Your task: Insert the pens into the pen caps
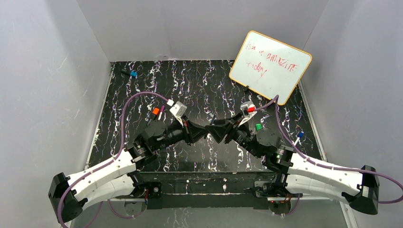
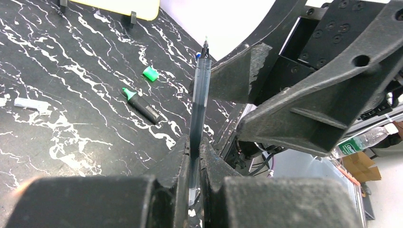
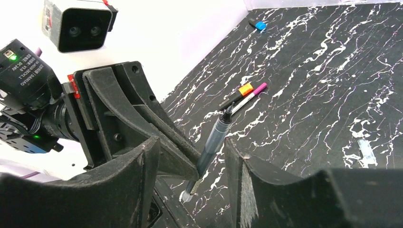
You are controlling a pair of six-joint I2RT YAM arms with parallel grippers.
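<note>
A dark translucent pen (image 2: 199,95) stands upright, tip up, with my left gripper shut on it. My right gripper is part open, its fingers either side of that pen, which shows between them in the right wrist view. On the table lie a green highlighter (image 2: 141,107), a green cap (image 2: 150,73), an orange-capped marker (image 3: 230,99), a pink-capped pen (image 3: 249,97), a pale clear piece (image 3: 367,151), a blue-capped marker (image 1: 129,73) at the back left and a blue-capped pen (image 1: 298,137) at the right.
A whiteboard (image 1: 270,64) leans at the back right. Grey walls surround the marble table (image 1: 185,80). Its back middle is clear.
</note>
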